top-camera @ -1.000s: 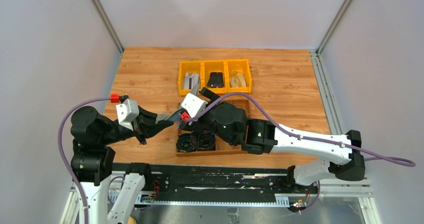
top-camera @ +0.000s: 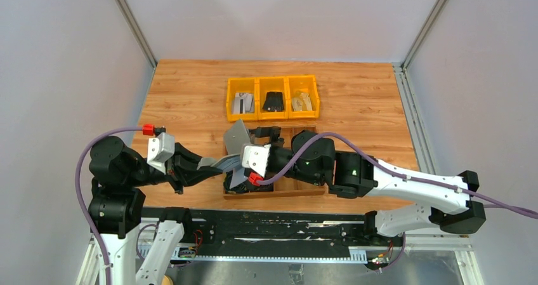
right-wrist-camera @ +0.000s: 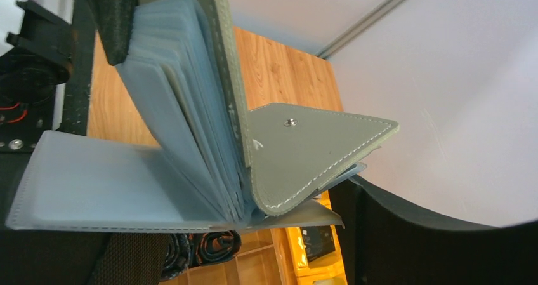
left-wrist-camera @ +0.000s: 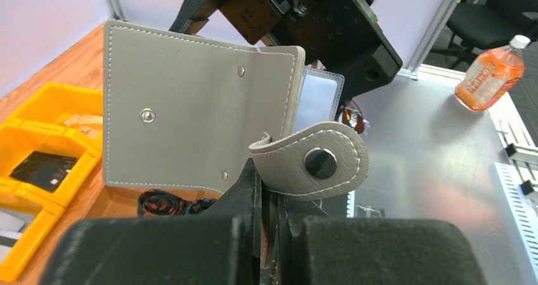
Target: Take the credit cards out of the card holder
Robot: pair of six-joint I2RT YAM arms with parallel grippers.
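The grey card holder (left-wrist-camera: 196, 107) hangs above the table, its cover spread and its strap with a dark snap standing beside the fingers of my left gripper. That gripper is shut on the holder near the strap. Bluish clear sleeves (right-wrist-camera: 184, 94) fan out in the right wrist view; whether cards sit in them I cannot tell. Around the holder's lower part my right gripper is open, one finger (right-wrist-camera: 419, 240) on each side. A black finger of the left gripper reaches the sleeves at upper left in that view.
A yellow three-part bin (top-camera: 271, 80) at the back holds pale flat items (top-camera: 243, 102), a black item (top-camera: 274, 101) and beige items (top-camera: 301, 101). Below the arms lies a wooden tray (top-camera: 304, 193) with coiled black cables. Table on both sides of the bin is bare.
My right gripper has drawn back to the right and slightly toward the front, and more of the holder's spread cover shows. The left arm has barely moved.
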